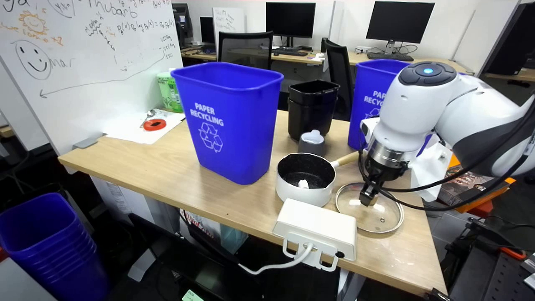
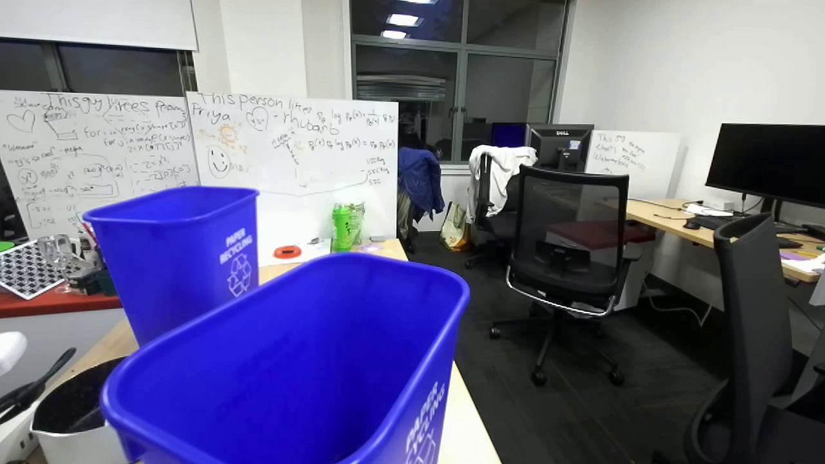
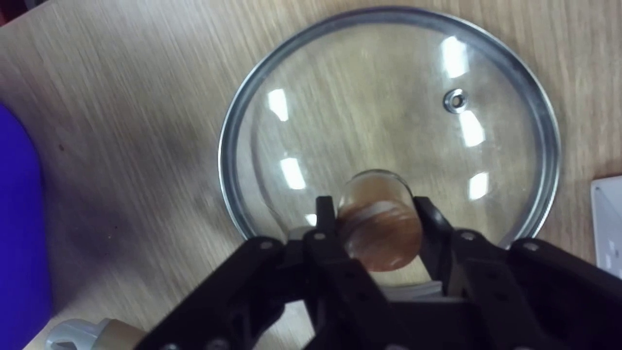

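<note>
A clear glass lid (image 1: 381, 219) with a metal rim lies level at the right part of the desk in exterior view 1. Its brown wooden knob (image 3: 380, 233) is between the fingers of my gripper, which is shut on it; the same gripper (image 1: 368, 198) comes down over the lid from above. Left of the lid is a white saucepan (image 1: 303, 195) with a black inside and a wooden handle (image 1: 347, 159). A small white thing (image 1: 303, 184) lies inside the pan. Whether the lid touches the desk is hard to tell.
A white power box (image 1: 318, 225) sits at the front edge, close to pan and lid. Blue recycling bins (image 1: 235, 130), a black bin (image 1: 312, 113) and a grey cup (image 1: 312, 145) stand behind. Bare desk (image 1: 145, 165) lies to the left.
</note>
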